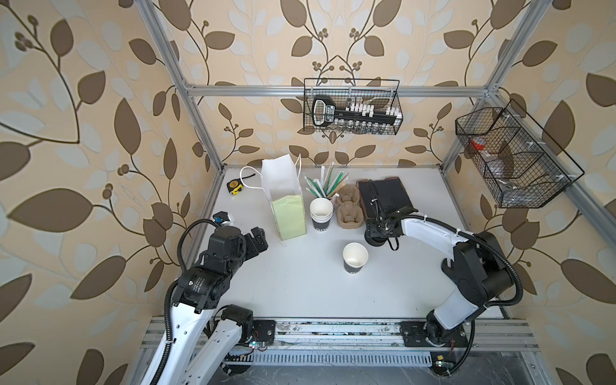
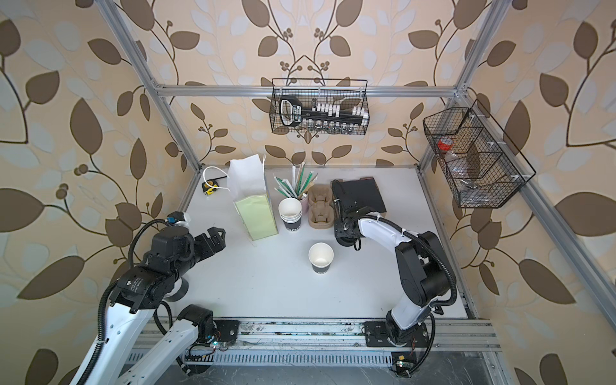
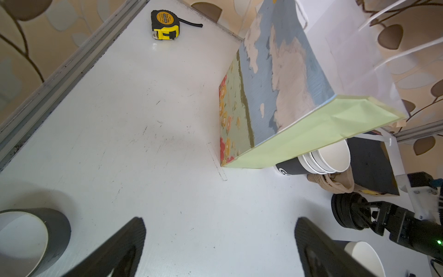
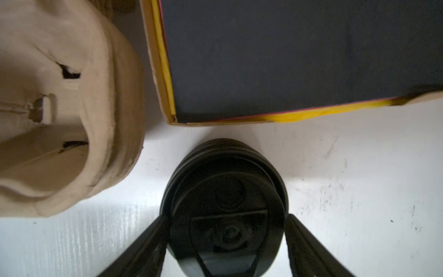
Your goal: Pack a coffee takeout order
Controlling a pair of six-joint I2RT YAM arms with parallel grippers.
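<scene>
Black lids lie stacked on the table in the right wrist view, between the spread fingers of my open right gripper. A single white-and-black paper cup stands upright at mid-table, in front of that stack. Behind it are nested cups and a brown cardboard cup carrier. The pale green paper bag stands upright on the left, its white handles up. My left gripper hangs over bare table left of the bag, open and empty. Another paper cup shows at its left wrist view's corner.
A black-topped box lies just behind the lids, and the carrier is close on their left. Straws and stirrers stand behind the nested cups. A tape measure lies back left. The front of the table is mostly clear.
</scene>
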